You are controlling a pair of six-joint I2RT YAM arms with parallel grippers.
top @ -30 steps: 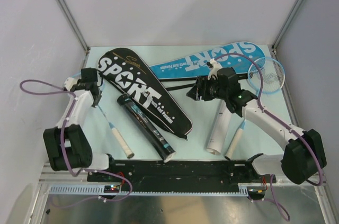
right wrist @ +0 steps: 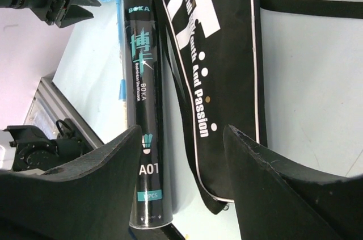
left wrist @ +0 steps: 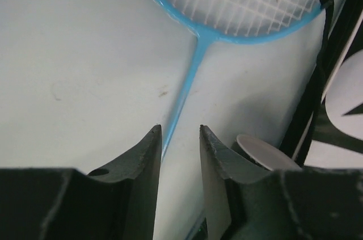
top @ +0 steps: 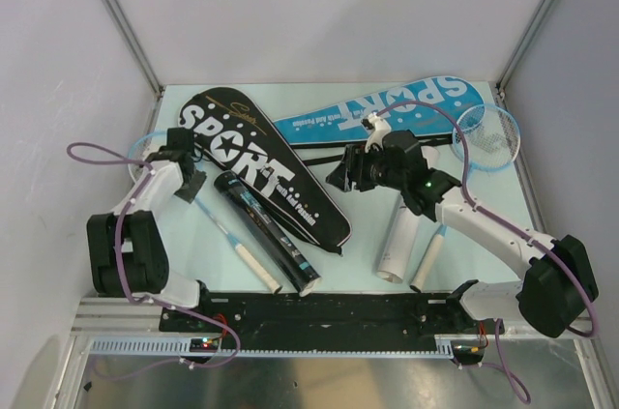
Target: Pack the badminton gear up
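Observation:
Below my left gripper, which stands open, runs the blue shaft [left wrist: 186, 84] of a badminton racket; nothing is held. That racket's white handle [top: 256, 267] points to the table's front edge, its head partly hidden under my left arm in the top view. My right gripper [top: 350, 175] hangs open and empty beside the black racket bag [top: 276, 177]. Right of it lie a white tube [top: 397, 245] and a second racket, its head [top: 488, 136] at the right and handle [top: 428, 259] near the front. A black shuttlecock tube [right wrist: 146, 109] lies left of the black bag.
A blue racket bag [top: 377, 109] stretches along the back of the white table, with a black strap [right wrist: 312, 6] below it. Bare table [top: 353, 269] shows between the black bag and the white tube.
The left racket's handle has swung to the right, close to the black tube. My left gripper has shifted right over the shaft. My right arm moved slightly left.

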